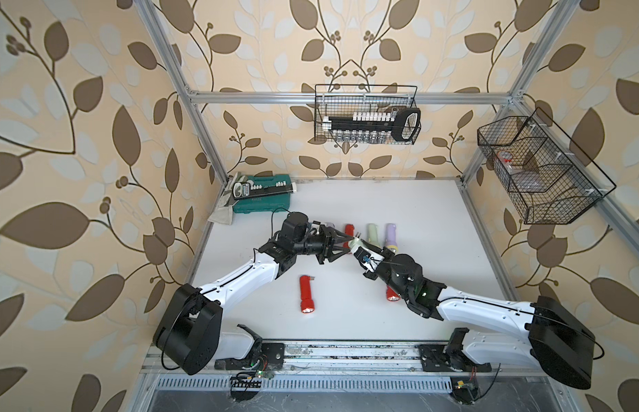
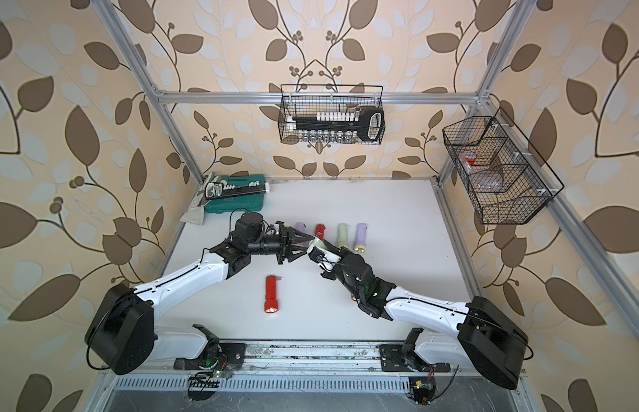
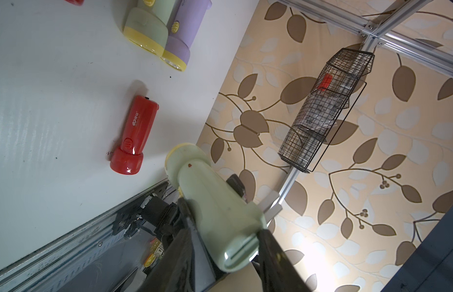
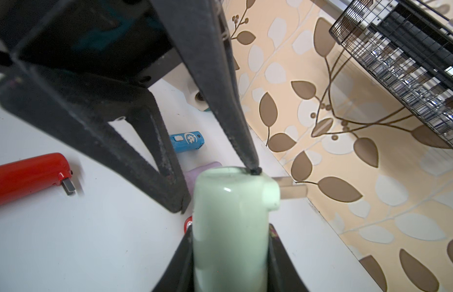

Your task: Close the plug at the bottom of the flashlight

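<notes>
A pale green flashlight (image 4: pixel 231 233) hangs above the table, its body clamped by my right gripper, which is shut on it. In the left wrist view its slotted bottom end (image 3: pixel 241 245) faces my left gripper. The plug's two flat prongs (image 4: pixel 292 188) stick out sideways from that end. Both left fingers stand part open, one tip (image 4: pixel 253 165) at the edge of the bottom end, near the plug, the other apart from the body on its far side. Whether the first tip touches cannot be told.
Red flashlights (image 1: pixel 306 295) lie on the white table, one (image 3: pixel 134 133) below the held flashlight. Green (image 1: pixel 372 233) and purple (image 1: pixel 390 235) ones lie behind the grippers. A green case (image 1: pixel 261 204) fills the back left; the back right is free.
</notes>
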